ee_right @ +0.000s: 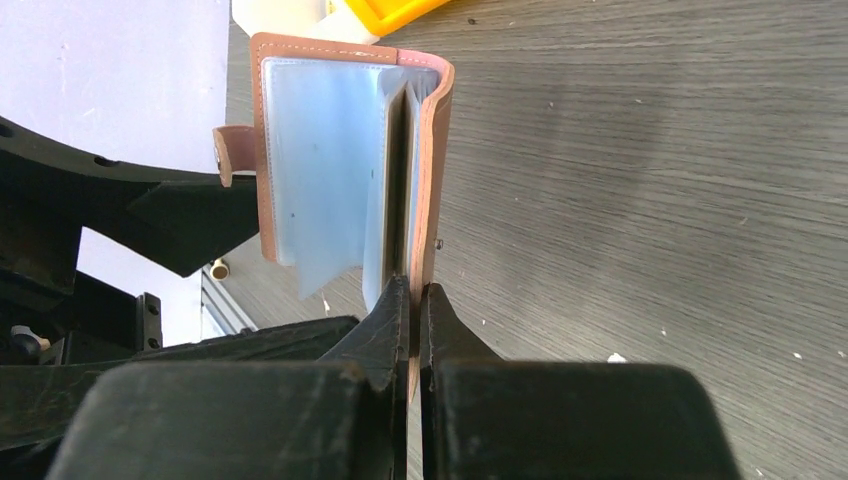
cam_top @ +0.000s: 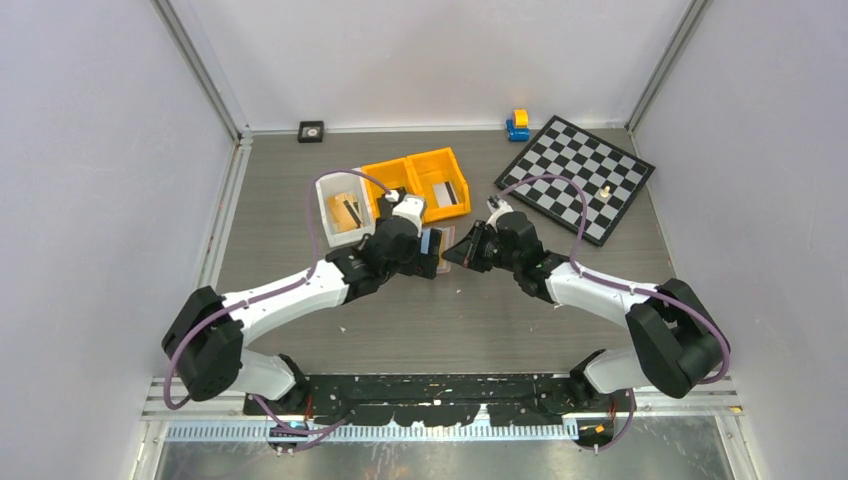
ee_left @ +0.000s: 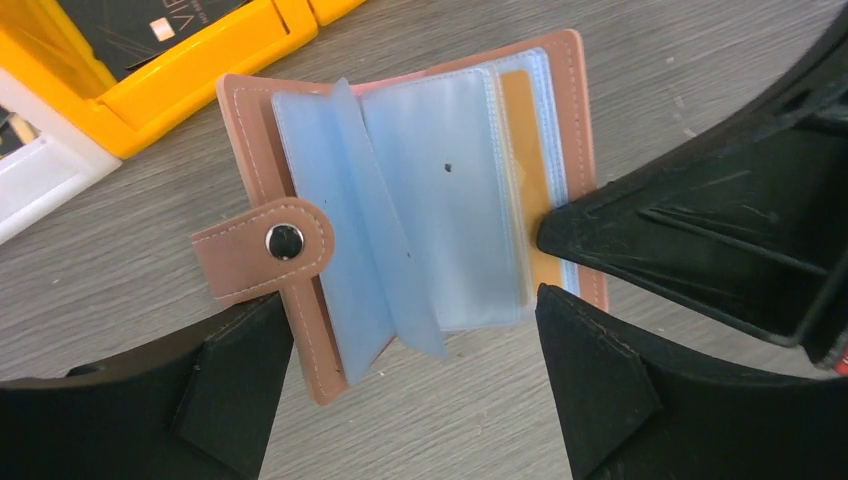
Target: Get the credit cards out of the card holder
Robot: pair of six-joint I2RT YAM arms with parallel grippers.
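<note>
The card holder [ee_left: 450,190] is a brown booklet with pale blue clear sleeves, lying open and held up over the table. An orange-yellow card [ee_left: 522,130] shows inside a sleeve near its right side. My right gripper is shut on the holder's edge, pinching the brown cover and sleeves. In the left wrist view my left gripper stands part open before the holder, its fingers spread apart, one near the snap strap [ee_left: 285,242]. Nothing appears gripped between them. From above, the left gripper hides much of the holder.
Two yellow bins [cam_top: 462,206] and a white bin [cam_top: 322,205] stand just behind the holder; cards lie in the white one and the right yellow one. A chessboard [cam_top: 640,185] occupies the back right. The front table is clear.
</note>
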